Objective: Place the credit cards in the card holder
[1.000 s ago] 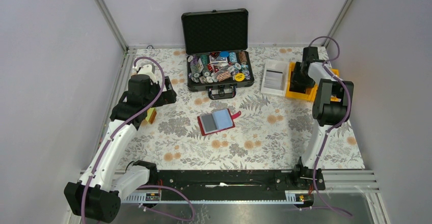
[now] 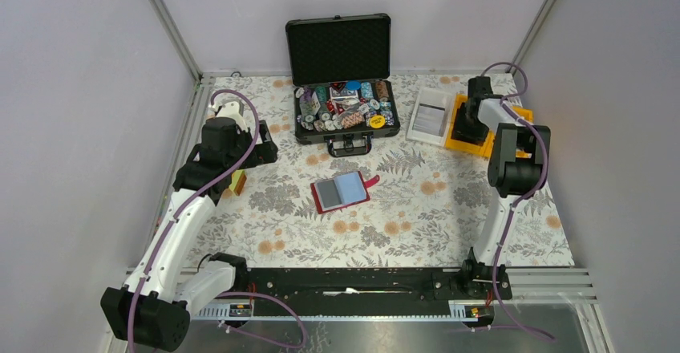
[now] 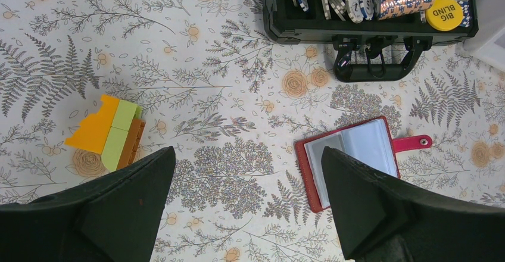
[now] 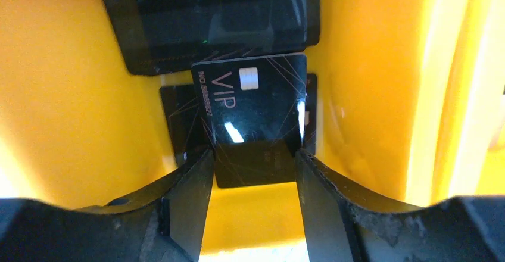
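A black VIP card (image 4: 256, 107) lies over another dark card (image 4: 181, 116) inside the orange tray (image 2: 455, 140). My right gripper reaches down into that tray, its part-open fingers (image 4: 187, 199) at the card's two side edges. Whether they press on it cannot be told. The open red card holder (image 2: 367, 183), with grey and pale blue sleeves, lies mid-table; the left wrist view shows its red strap (image 3: 411, 143) and stud. At the left, my left gripper hangs open above the table with nothing between its fingers.
Beside the orange tray stands a white tray (image 2: 437, 98). A black case (image 2: 388, 131) full of chips sits open at the back. A yellow-green block (image 3: 119, 132) lies at the left. Clear cloth surrounds the card holder.
My right gripper has shifted slightly left and down in the top view. The white and orange trays have slid a little left. The left arm and the card holder have not moved.
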